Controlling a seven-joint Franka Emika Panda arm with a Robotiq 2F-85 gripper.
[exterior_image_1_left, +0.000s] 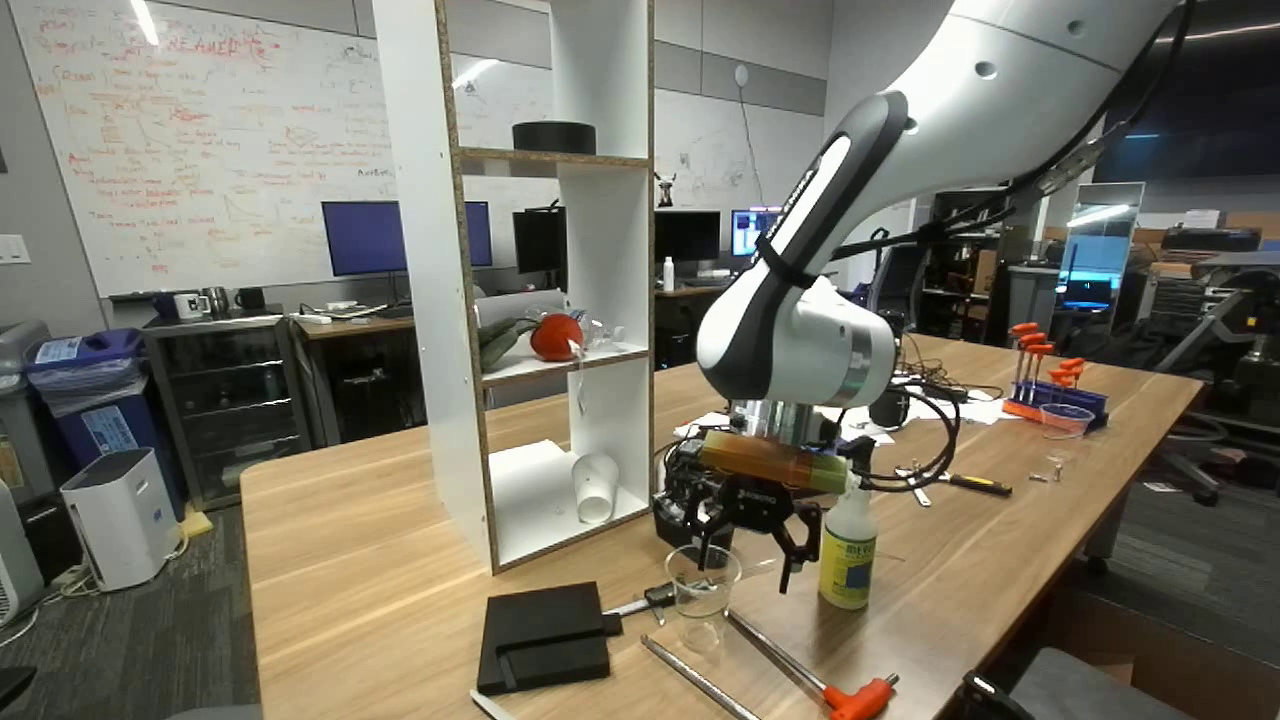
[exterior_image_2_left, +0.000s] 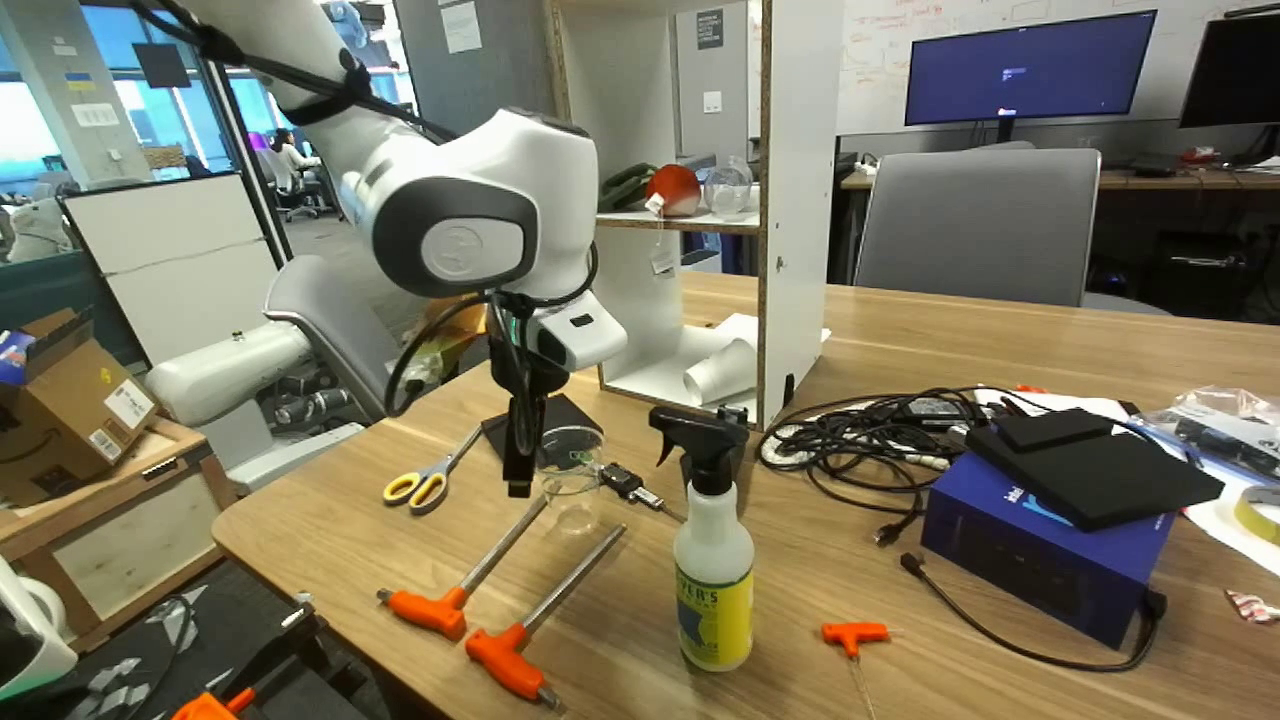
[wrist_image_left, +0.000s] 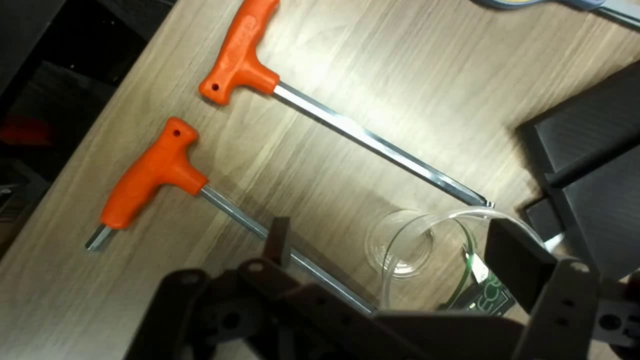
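My gripper hangs open over the table, its fingers pointing down. In the wrist view, the two fingers of my gripper stand wide apart with nothing held between them. Beneath it stands an upright clear plastic cup. The right-hand finger overlaps the rim of the cup; whether they touch, I cannot tell. Two orange-handled hex keys lie close by the cup. A spray bottle with a yellow label stands upright beside the gripper in exterior view 1.
A black box and a caliper lie near the cup. Scissors rest by the table's edge. The white shelf holds a white cup on its bottom level. Cables and a blue box occupy another part of the table.
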